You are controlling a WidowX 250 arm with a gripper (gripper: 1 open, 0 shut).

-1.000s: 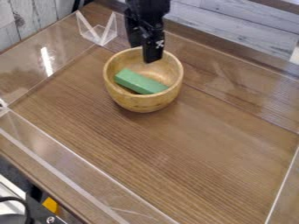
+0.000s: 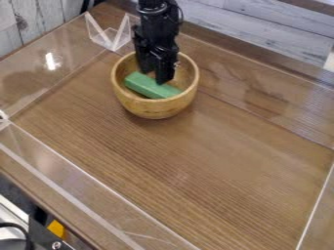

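A wooden bowl [image 2: 155,105] stands on the wooden table toward the back middle. A green block [image 2: 148,88] lies inside it. My black gripper [image 2: 155,70] reaches down from the top into the bowl, just above or at the green block's back end; whether its fingers touch the block, and how wide they stand, I cannot tell.
A clear plastic piece [image 2: 109,33] stands at the back left, by the table's edge. The table [image 2: 222,176] is bare to the right and front. A pale plank wall runs along the back right.
My gripper has moved down into the bowl from above it. The bowl sits slightly further left than before.
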